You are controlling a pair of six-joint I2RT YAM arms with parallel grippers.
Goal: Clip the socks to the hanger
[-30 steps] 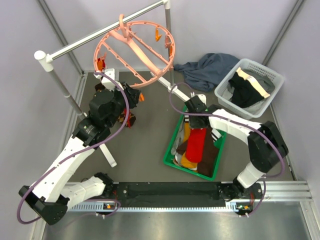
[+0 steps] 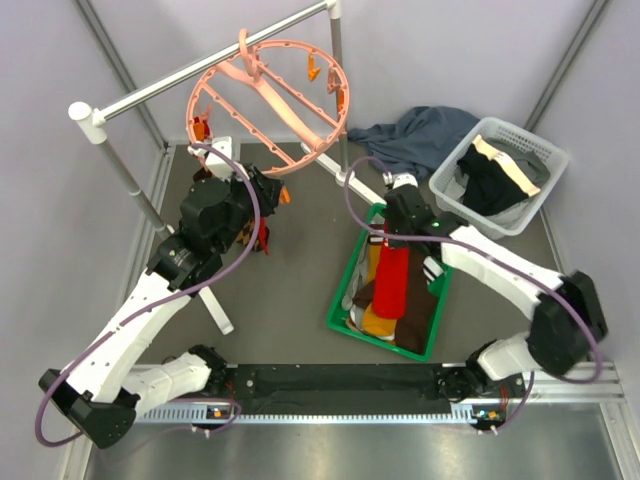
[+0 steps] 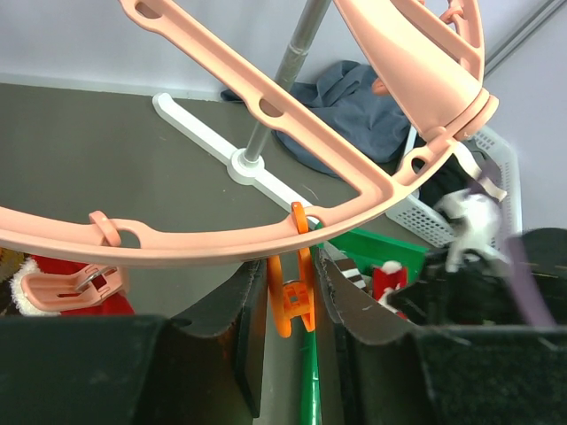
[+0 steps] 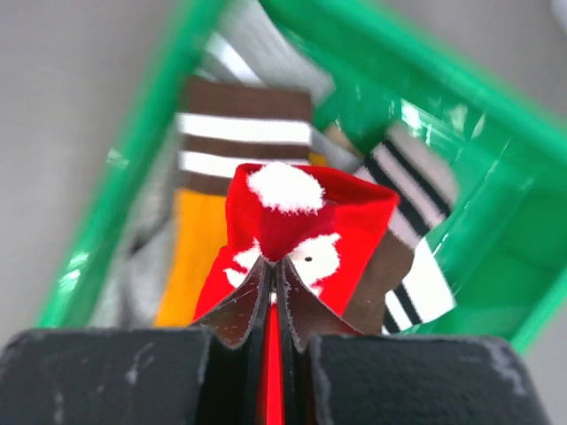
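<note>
A pink round hanger [image 2: 275, 95] hangs from a metal bar at the upper left. My left gripper is shut on an orange clip [image 3: 292, 305] at the hanger's rim. A red sock with a white bear face [image 4: 328, 274] is pinched by my right gripper, its fabric gathered between the closed fingertips. In the top view the red sock [image 2: 391, 285] stretches down from that gripper over the green bin. At the left of the left wrist view, a pink clip [image 3: 71, 288] has red, white-trimmed fabric beside it.
The green bin [image 2: 333, 320] holds several other socks, among them a brown-and-yellow striped one [image 4: 190, 257]. A white basket [image 2: 555, 160] of clothes and a dark blue cloth [image 2: 420, 138] lie behind. Grey floor is clear between the arms.
The right arm has since risen above the bin, its elbow swinging right. The left gripper stays in place.
</note>
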